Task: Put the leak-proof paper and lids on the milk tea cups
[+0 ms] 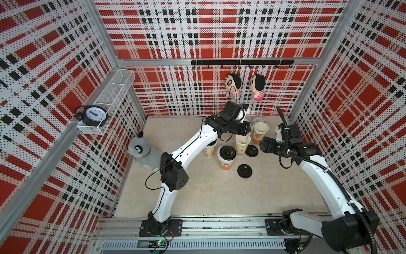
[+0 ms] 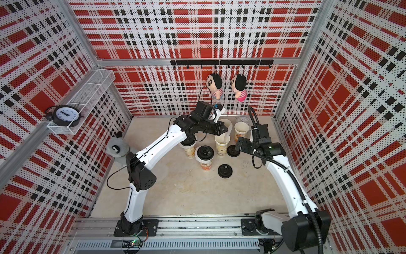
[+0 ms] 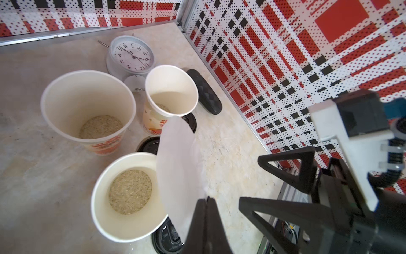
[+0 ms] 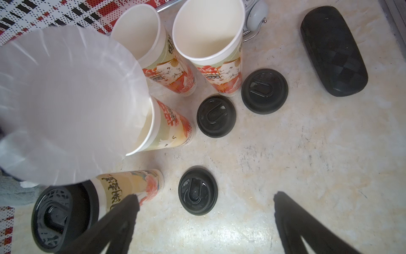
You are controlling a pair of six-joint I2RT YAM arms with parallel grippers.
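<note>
The leak proof paper [image 3: 179,165], a thin white round sheet, is pinched at its edge by my left gripper, which is shut on it. It appears nearly edge-on in the left wrist view, overlapping the rim of the nearest cup [image 3: 129,199]; whether they touch I cannot tell. From the right wrist, the paper [image 4: 72,105] shows its broad face and pleated rim. Two more uncovered cups, a wide one [image 3: 84,97] and a smaller-looking one [image 3: 171,91], also have grain inside. My right gripper [image 1: 266,144] stands open and empty, to the right of the cups.
Two cups wear black lids, one in front [image 1: 227,157] and one left [image 1: 209,149]. Loose black lids [image 1: 244,170] lie on the table. A white clock [image 3: 131,55] and a black case [image 4: 334,50] lie near the cups. The table's front is otherwise clear.
</note>
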